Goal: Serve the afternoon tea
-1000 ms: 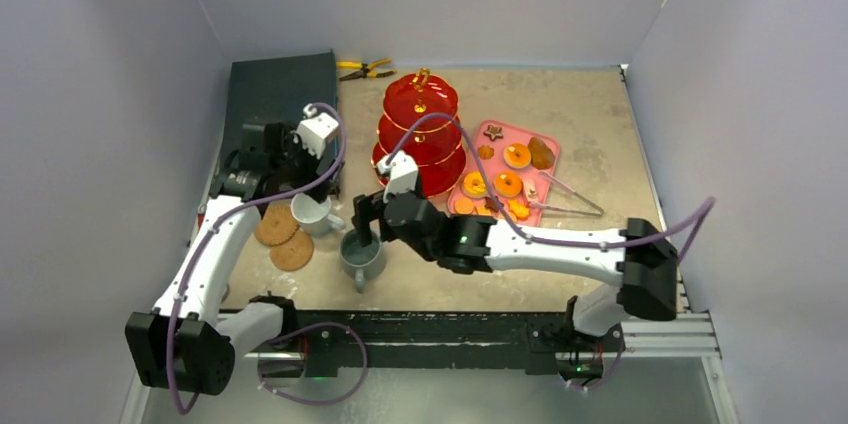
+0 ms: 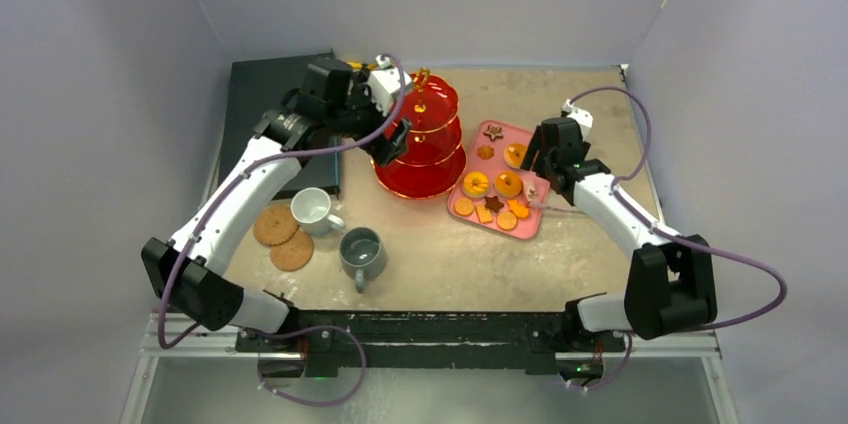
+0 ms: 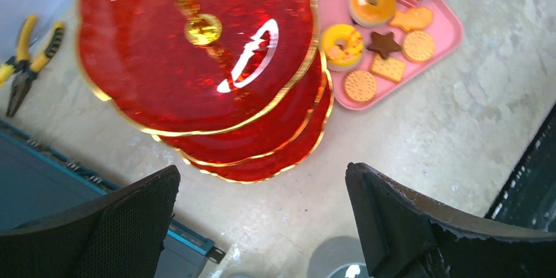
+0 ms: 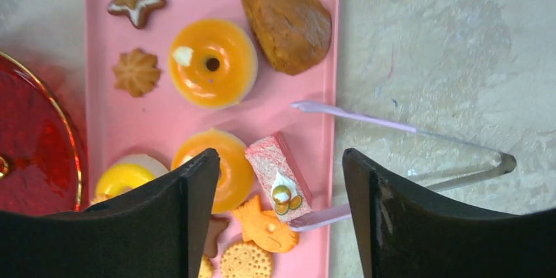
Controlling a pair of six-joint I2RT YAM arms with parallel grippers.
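The red three-tier stand [image 2: 425,170] is at the back centre, with my left gripper [image 2: 392,141] open over its left side; the left wrist view looks down on the top tier [image 3: 164,61]. My right gripper hangs open over the pink tray [image 4: 308,114] of donuts [image 4: 212,61], cookies [image 4: 246,262], a croissant-like pastry [image 4: 286,19] and a cake slice [image 4: 275,173]. Metal tongs [image 4: 478,147] with lilac tips reach onto the tray's right side. Nothing shows between either gripper's fingers.
A white cup [image 2: 310,210], a grey mug [image 2: 363,260] and round coasters [image 2: 291,250] are at the front left. A dark board [image 2: 265,84] lies at the back left, pliers [image 3: 29,61] beside it. The front right of the table is clear.
My right gripper has swung from near the grey mug to over the pink tray. My left gripper has moved up and right to over the stand.
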